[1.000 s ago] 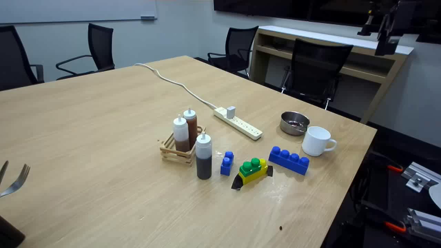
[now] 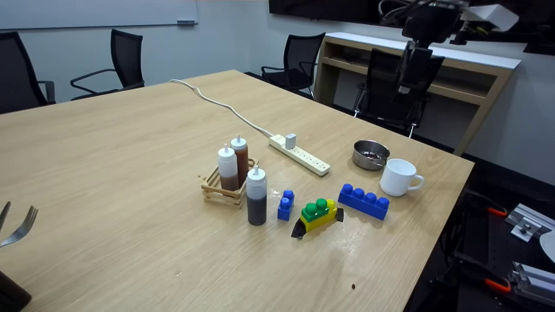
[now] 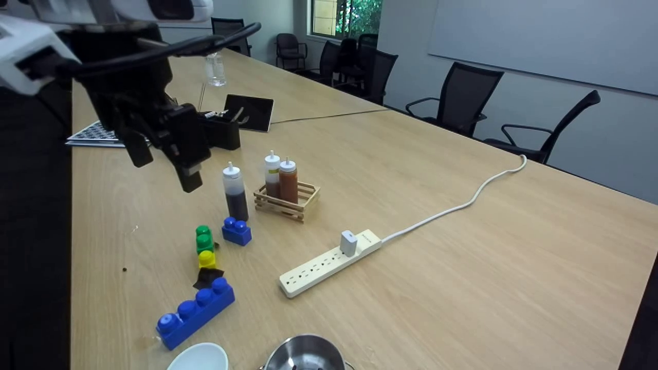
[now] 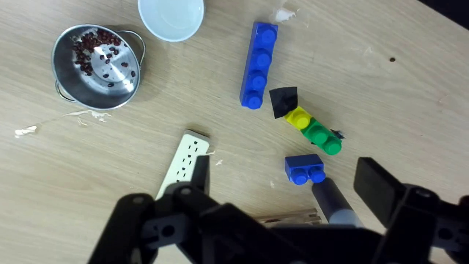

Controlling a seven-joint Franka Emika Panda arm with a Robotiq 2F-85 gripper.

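Observation:
High above the table, my gripper stands open, with nothing between its fingers. A small blue brick point(image 4: 304, 166) and a green brick point(image 4: 320, 133) joined to a yellow one point(image 4: 300, 117) lie below it in the wrist view. Black tape point(image 4: 284, 101) sits at the yellow brick's ends. A long blue brick point(image 2: 364, 201) rests near the white mug point(image 2: 399, 177). Beside the mug is a metal pot point(image 4: 96, 68) with dark beans inside. A bottle of dark sauce point(image 2: 256, 197) stands next to a wooden crate point(image 2: 223, 196) holding two more bottles.
A power strip point(image 3: 330, 262) with a white cord point(image 3: 459, 206) lies across the table's middle. Further off in exterior view 2 are a black holder point(image 3: 222, 132) and a tablet point(image 3: 250, 112). Much of the table's broad side is bare. One loose bean point(image 4: 392, 59) lies near the edge.
In exterior view 1 my arm has come from the upper right further in to the left and now hangs near the chair behind the table. The objects on the table have not moved.

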